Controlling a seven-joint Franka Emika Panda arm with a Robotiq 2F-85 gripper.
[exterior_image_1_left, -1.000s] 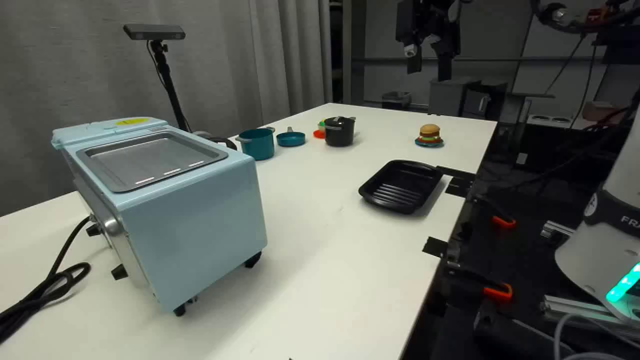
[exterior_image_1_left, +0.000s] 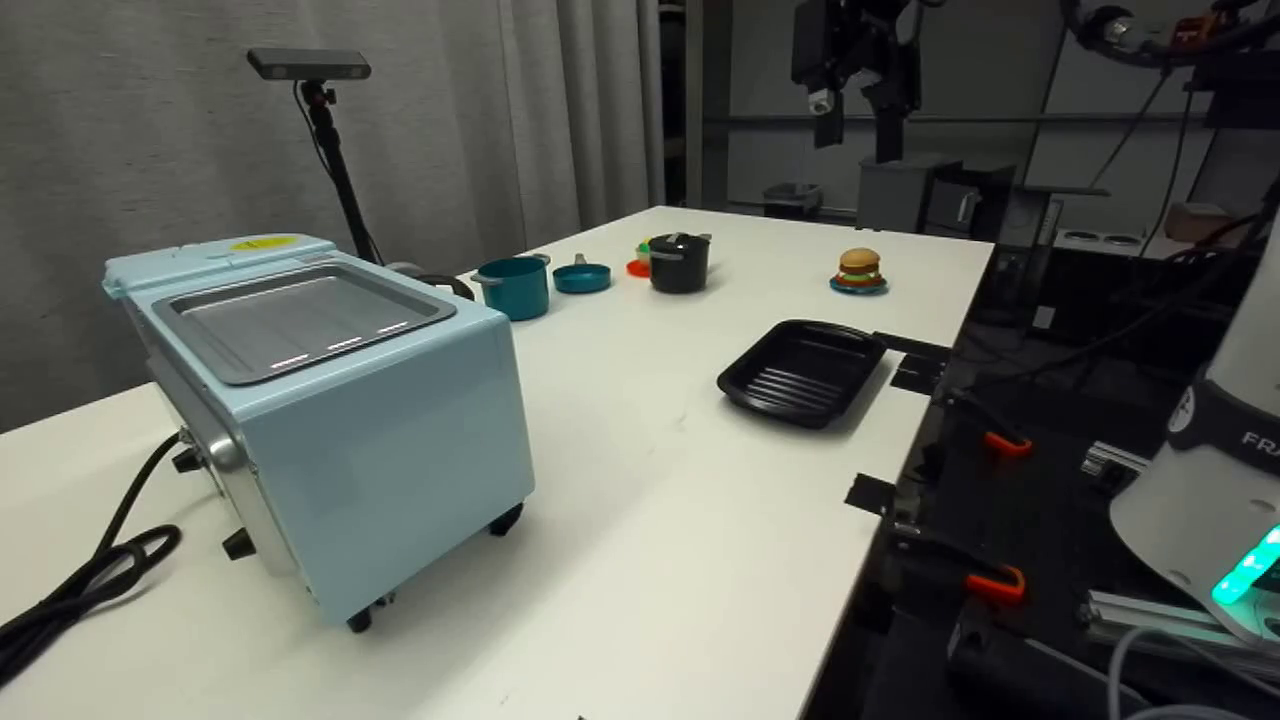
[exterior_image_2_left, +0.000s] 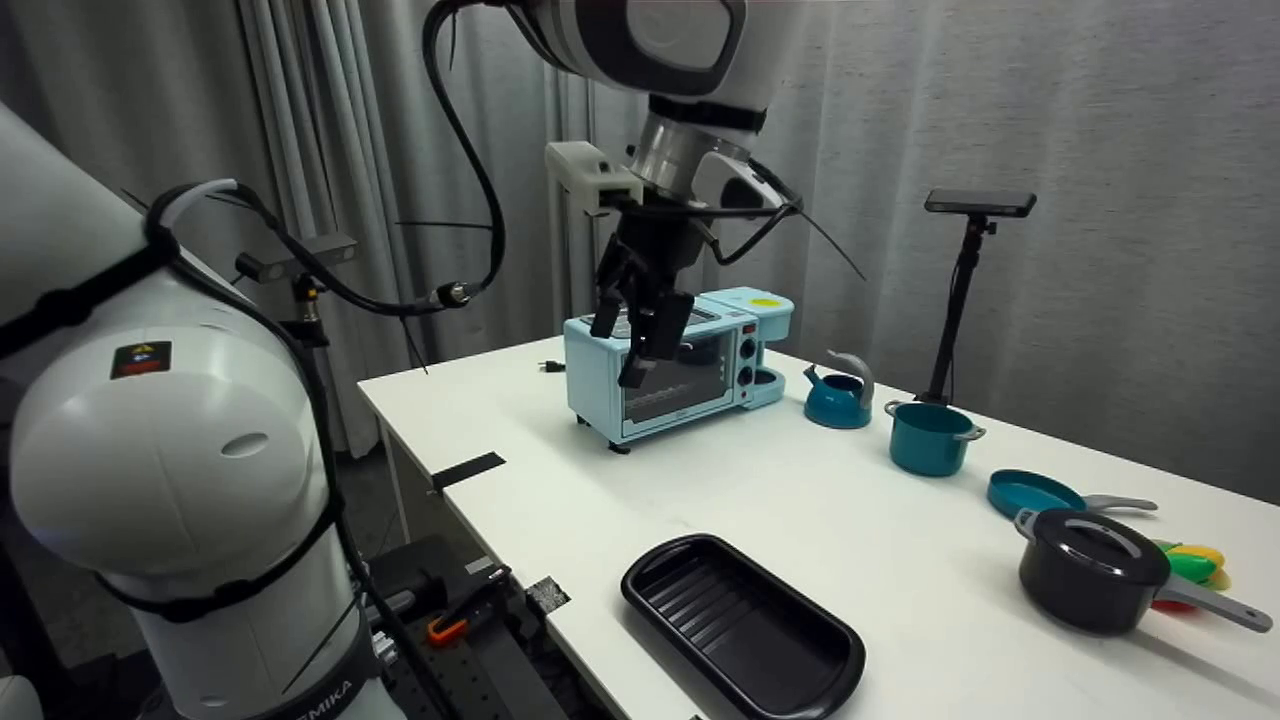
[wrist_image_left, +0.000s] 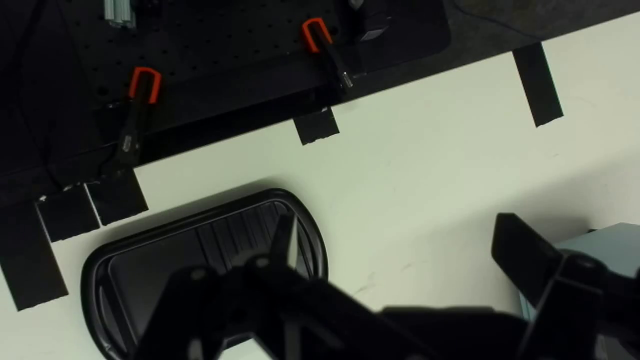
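Observation:
High above the table, my gripper (exterior_image_1_left: 859, 132) stands open, with empty air between its fingers. In the wrist view the two fingers are spread wide over the white table, and the left one covers part of a black ribbed pan (wrist_image_left: 162, 270). That pan (exterior_image_2_left: 744, 624) lies empty near the table's front edge. A light-blue toaster oven (exterior_image_2_left: 654, 372) stands at the far end in exterior view 2, its door closed. On a small blue plate, a toy burger (exterior_image_1_left: 859, 264) sits apart from everything else.
Along the curtain side stand a blue kettle (exterior_image_2_left: 836, 400), a teal pot (exterior_image_2_left: 926, 440), a teal frying pan (exterior_image_2_left: 1032, 493) and a lidded black saucepan (exterior_image_2_left: 1086, 576). Toy vegetables (exterior_image_2_left: 1190, 564) lie partly hidden behind the saucepan. The table's middle is clear. A power cord (exterior_image_1_left: 108, 576) lies by the oven.

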